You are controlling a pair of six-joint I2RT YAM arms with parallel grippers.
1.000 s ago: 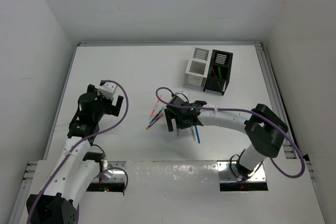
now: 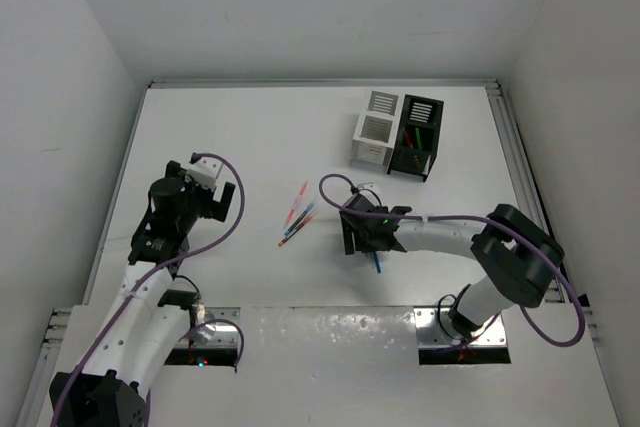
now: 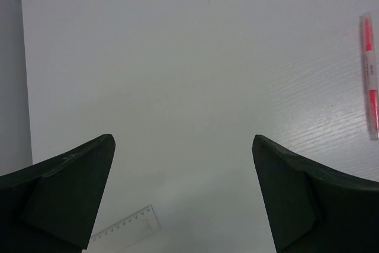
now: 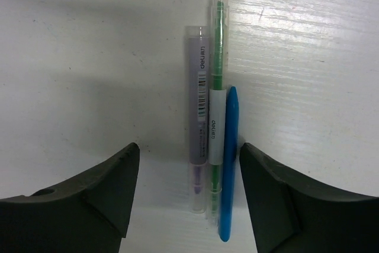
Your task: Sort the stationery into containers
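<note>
In the right wrist view, a purple pen [image 4: 198, 105], a green-and-white pen [image 4: 217, 119] and a blue pen [image 4: 229, 170] lie side by side on the table. My right gripper is open astride them; its right finger is close to the blue pen, while a gap separates the left one from the purple pen. Left of that arm in the top view, several pens [image 2: 299, 217] lie loosely grouped. At the back right stand a white container [image 2: 376, 129] and a black container [image 2: 409, 160], the black one holding red and green items. My left gripper hangs open and empty.
Under my left gripper a clear ruler [image 3: 127, 229] lies flat, and a red pen [image 3: 371, 69] shows at that view's right edge. Bare table [image 2: 265, 132] stretches across the back left and middle.
Over the last second my right gripper has shifted rightward, away from the loose group and over the row of pens, and its fingers have come closer together. The left arm has stayed still.
</note>
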